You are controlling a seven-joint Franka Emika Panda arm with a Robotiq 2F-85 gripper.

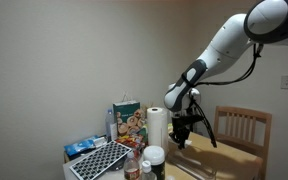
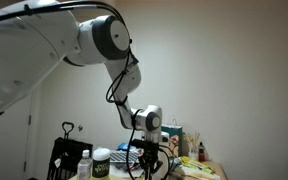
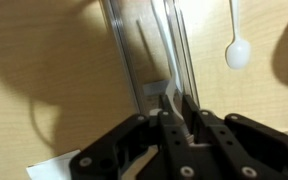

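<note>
In the wrist view, a narrow clear tray (image 3: 128,68) runs up from my gripper. A long white utensil (image 3: 165,32) lies in it, its near end reaching between my fingertips. The fingers stand part open with a small gap; whether they touch the utensil cannot be made out. Beyond the tray's right side a white spoon (image 3: 238,52) rests on the wooden table. In exterior view 1 the gripper (image 1: 181,146) points down low over the table, its tips small and dark.
A paper towel roll (image 1: 156,127), a dark-lidded container (image 1: 155,158) and bottles stand close beside the arm. A black dish rack (image 1: 99,160) lies farther left. A wooden chair (image 1: 241,127) backs the table's right side. Bare wood (image 3: 44,60) spreads left of the tray.
</note>
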